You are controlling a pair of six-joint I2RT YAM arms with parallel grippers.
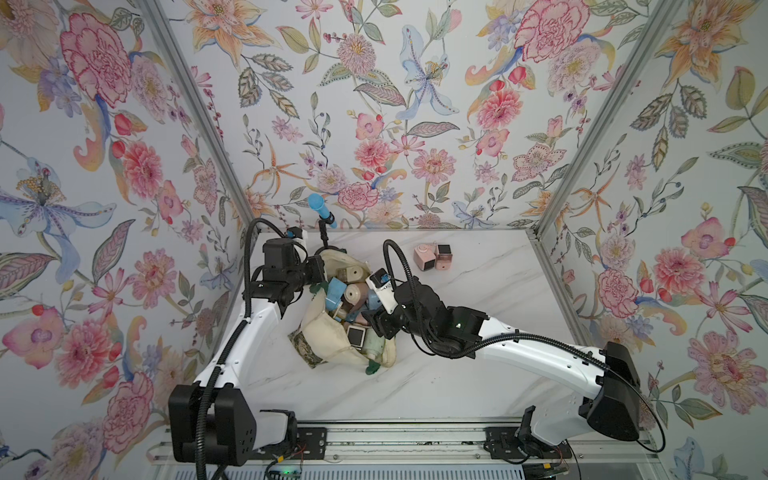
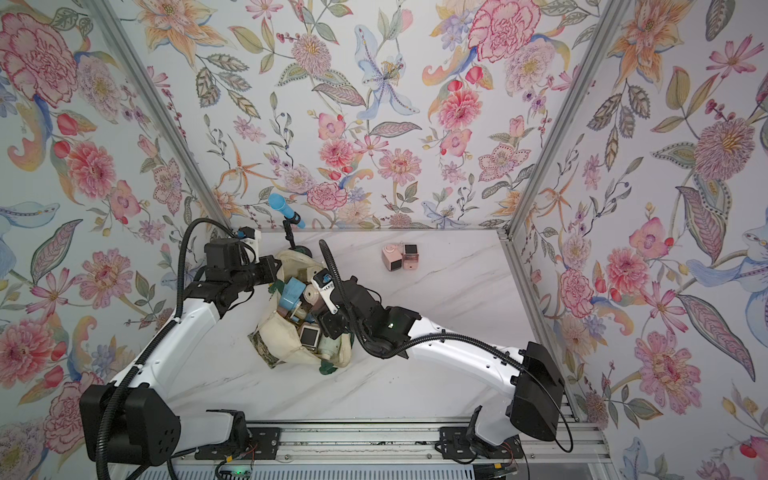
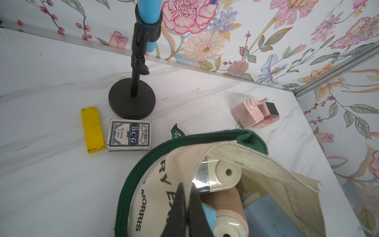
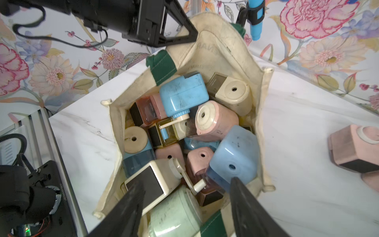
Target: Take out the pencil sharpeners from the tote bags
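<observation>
A cream tote bag with green trim (image 4: 221, 37) stands with its mouth up, packed with several pencil sharpeners in blue, pink, cream and pale green. My left gripper is shut on the bag's rim, the cloth pinched between its fingertips. Above the bag's mouth my right gripper is open, with its fingers apart. A cream sharpener with a crank (image 4: 156, 181) and a pale green sharpener (image 4: 175, 215) lie between and below those fingers, toward the near side. Toward the right wall of the bag sits a blue sharpener (image 4: 236, 154). Two pink sharpeners (image 1: 424, 256) stand outside on the table.
Behind the bag is a blue-topped stand on a black base (image 3: 132, 98). A yellow block (image 3: 92, 129) and a boxed deck of cards (image 3: 129, 135) lie by that base. Clear table (image 1: 496, 320) stretches to the right of the bag, around the pink sharpeners.
</observation>
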